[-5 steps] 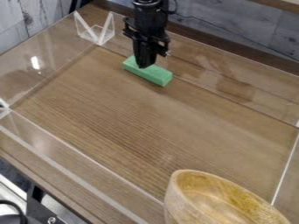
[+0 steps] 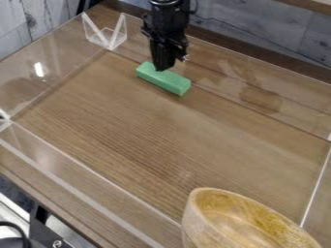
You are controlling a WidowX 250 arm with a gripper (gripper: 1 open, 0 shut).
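A green rectangular block lies flat on the wooden surface near the back centre. My black gripper stands at the middle of the block's back long edge, low down and partly covering that edge. The fingertips are small and dark here, so whether they are open or shut, or touching the block, I cannot tell.
A clear plastic piece sits at the back left. A large yellow bowl occupies the front right. Walls border the back. The middle and front left of the wooden surface are bare.
My gripper has shifted slightly right. The green block looks nearly in the same place, at most nudged very slightly.
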